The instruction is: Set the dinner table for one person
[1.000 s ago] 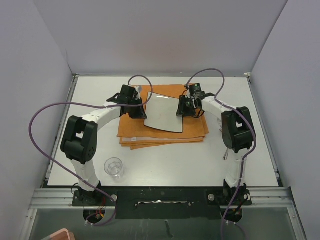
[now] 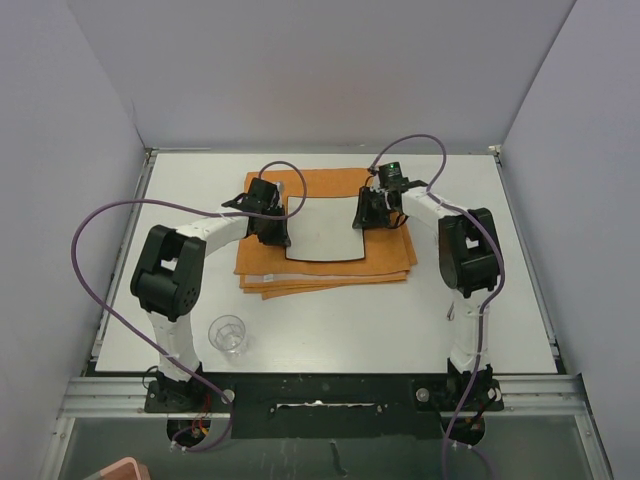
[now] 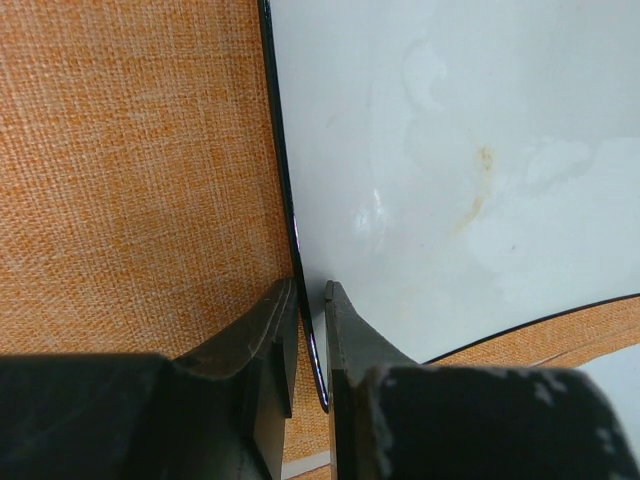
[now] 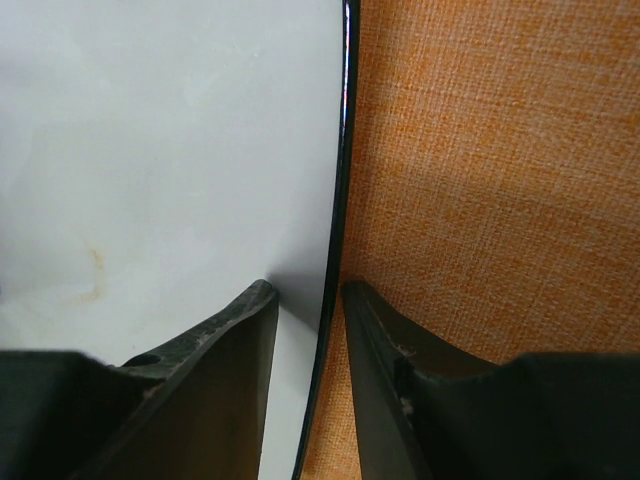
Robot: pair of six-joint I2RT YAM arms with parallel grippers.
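Note:
A white square plate with a dark rim lies on orange placemats in the middle of the table. In the top view my left gripper is at its left edge; in the left wrist view its fingers are closed on that rim. My right gripper is at the right edge; in the right wrist view its fingertips straddle the dark rim, slightly apart, with the edge between them.
A clear glass stands at the front left of the white table. Cutlery lies at the right, partly hidden by my right arm. The front middle is clear.
Since about a second ago, the plate has turned from tilted to roughly straight, its left side moving toward the front with my left gripper. My right gripper has shifted slightly.

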